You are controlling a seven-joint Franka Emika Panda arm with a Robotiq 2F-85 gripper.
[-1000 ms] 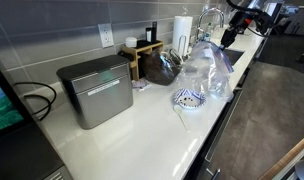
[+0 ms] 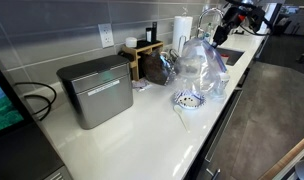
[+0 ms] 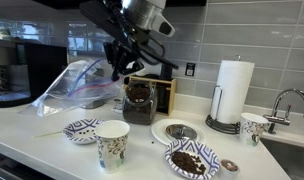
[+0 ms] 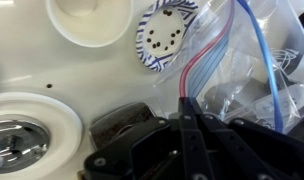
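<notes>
A clear zip bag (image 3: 70, 86) with red and blue seal lines hangs from my gripper (image 3: 116, 73), its body spread out to the left. My gripper is shut on the bag's edge; in the wrist view, the seal strips (image 4: 205, 68) run up from its fingertips. In exterior view 1 the see-through bag (image 2: 197, 72) hangs above and behind a blue-patterned plate (image 2: 189, 100). That plate (image 4: 143, 38) holds a few dark beans in the wrist view. What the bag may contain is hard to tell.
A patterned cup (image 3: 112, 150) and a second plate (image 3: 172, 163) with dark beans stand in front. Behind are a jar (image 3: 140, 103), a paper towel roll (image 3: 233, 92) and another cup (image 3: 254, 128). The counter's near left part (image 2: 122, 145) is clear.
My gripper and the hanging bag have shifted left in exterior view 1, with the bag's shape changing. Plates and other counter items look unmoved.
</notes>
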